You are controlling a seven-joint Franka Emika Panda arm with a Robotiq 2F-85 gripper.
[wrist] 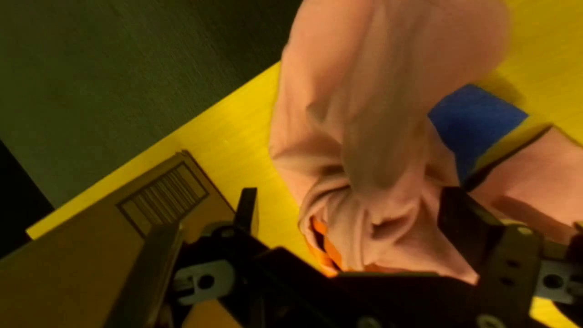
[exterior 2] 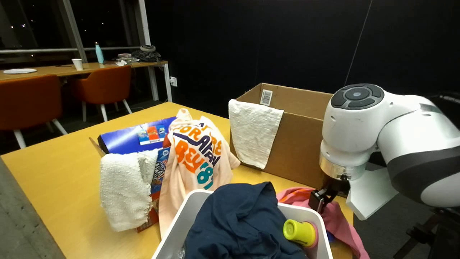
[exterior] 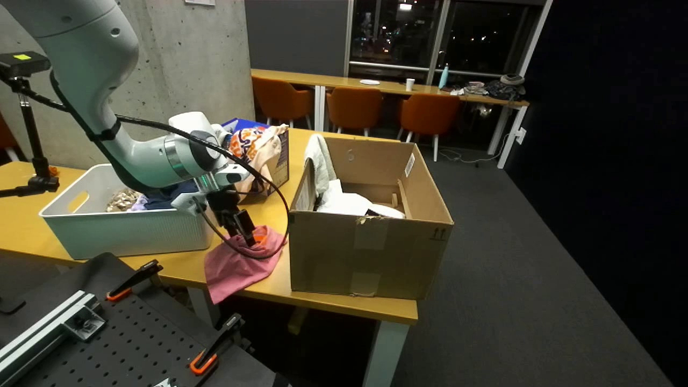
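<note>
A crumpled pink cloth [exterior: 239, 273] with an orange patch lies on the table between the white bin and the cardboard box. Part of it hangs over the table's front edge. My gripper [exterior: 245, 233] is right over this cloth, tilted. From the wrist, the pink cloth [wrist: 382, 180] fills the space between the wide-apart fingers of my open gripper, and a bit of blue material [wrist: 476, 125] shows beside it. Whether the fingertips touch the fabric is hard to tell. In the second exterior view the bin's rim partly covers the pink cloth [exterior 2: 340, 220].
The open cardboard box [exterior: 367, 258] holds white items, with a white towel [exterior 2: 254, 131] draped over its side. The white bin [exterior: 129, 232] contains a navy cloth [exterior 2: 241, 220] and a yellow tub [exterior 2: 297, 233] with a pink lid. Behind stands another box covered by a printed peach shirt [exterior 2: 196, 151].
</note>
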